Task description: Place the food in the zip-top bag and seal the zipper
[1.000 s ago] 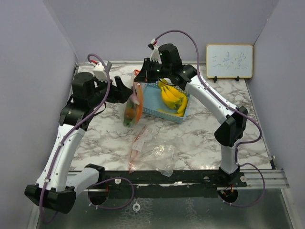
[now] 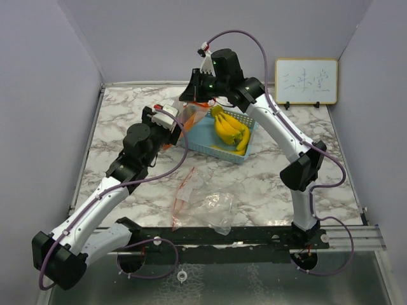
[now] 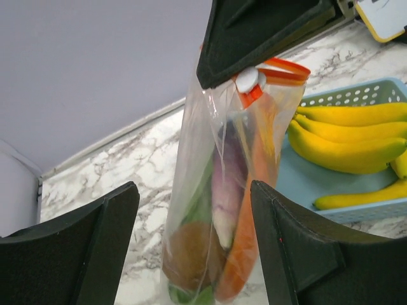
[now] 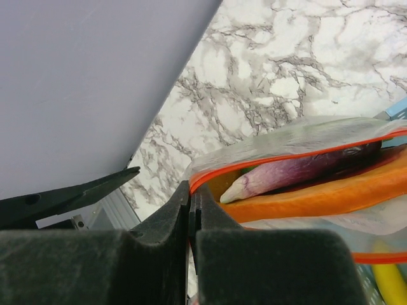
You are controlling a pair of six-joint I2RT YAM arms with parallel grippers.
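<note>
A clear zip top bag [image 3: 184, 140] with an orange zipper rim [image 3: 289, 68] hangs from my right gripper, which is shut on its rim. Through the plastic show a purple eggplant-like vegetable [image 3: 227, 190], an orange carrot [image 3: 245, 235], a brown round item [image 3: 191, 254] and something green. In the right wrist view the bag's mouth stands apart, the carrot [image 4: 318, 194] and purple vegetable [image 4: 292, 171] visible inside. My left gripper is part open, its fingers [image 3: 114, 216] on either side of the hanging bag in its own view. The white zipper slider [image 3: 248, 79] sits beneath the right gripper.
Behind the bag, a blue basket [image 2: 203, 133] holds yellow bananas [image 2: 230, 129]. Another clear bag [image 2: 210, 206] lies flat near the front. A whiteboard [image 2: 306, 81] stands at the back right. Marble tabletop is clear at right [image 2: 273, 197].
My left gripper has turned. The right gripper has shifted only slightly, still at the bag's rim.
</note>
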